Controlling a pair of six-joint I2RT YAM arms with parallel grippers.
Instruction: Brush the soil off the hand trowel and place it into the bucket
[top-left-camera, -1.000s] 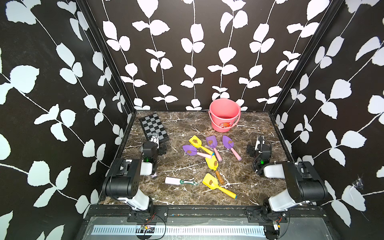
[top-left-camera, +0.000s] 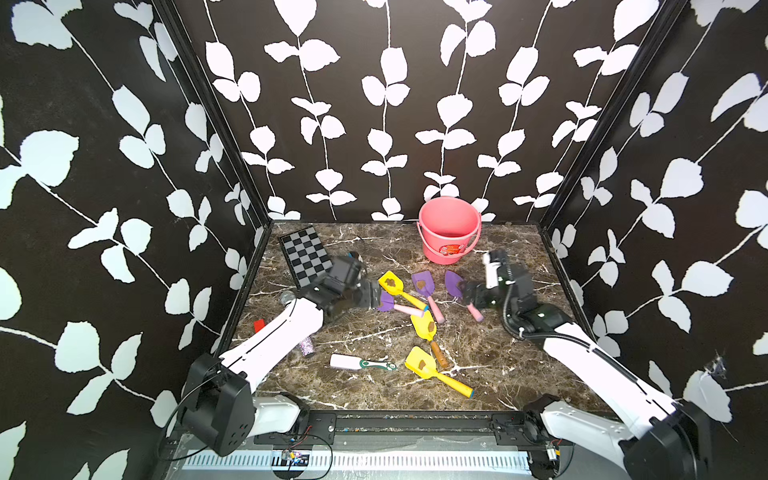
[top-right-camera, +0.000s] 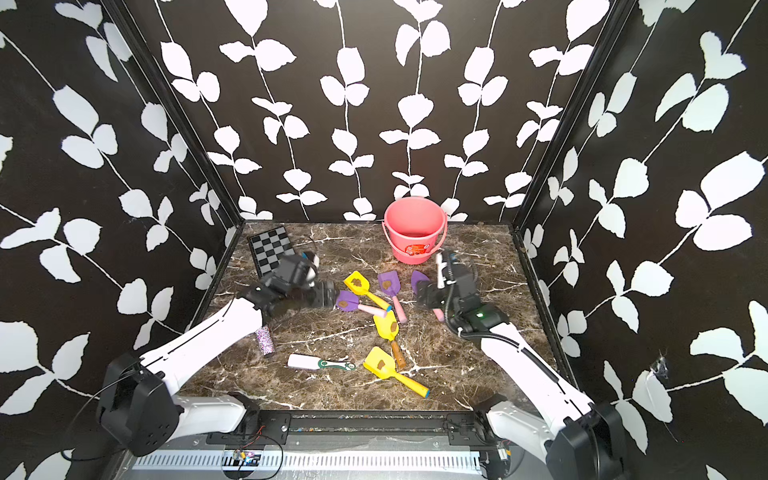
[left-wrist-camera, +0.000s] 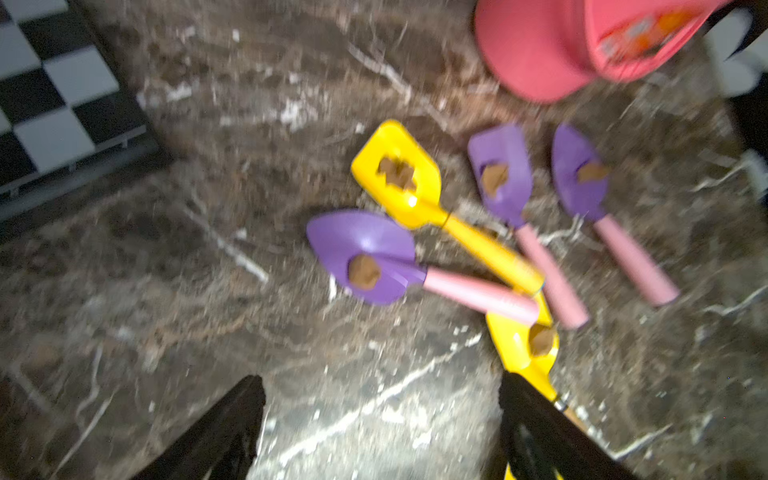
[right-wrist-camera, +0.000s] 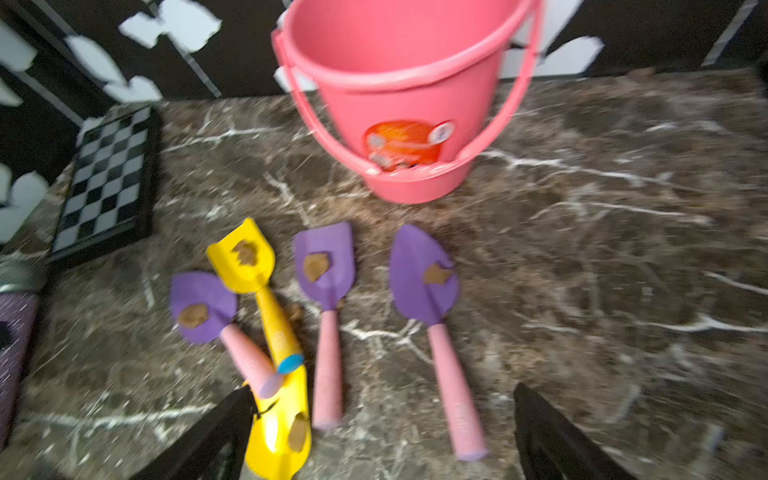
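Several purple and yellow hand trowels with brown soil lumps lie mid-table, among them a purple pointed one (left-wrist-camera: 376, 240). A pink bucket (top-left-camera: 448, 228) stands behind them. A white brush with a green handle (top-right-camera: 320, 362) lies at the front. My left gripper hangs open over the table, just left of the trowel cluster, nothing between its fingers. My right gripper is open above the right-hand purple trowel's pink handle, holding nothing.
A checkered board (top-left-camera: 304, 248) lies at back left, and a glittery pink cylinder (top-right-camera: 265, 341) at left. The table's right side is mostly clear. Patterned walls enclose the table on three sides.
Both arms have stretched forward from folded poses and swung inward, bringing both grippers toward the trowels. The trowels, bucket and brush lie where they were.
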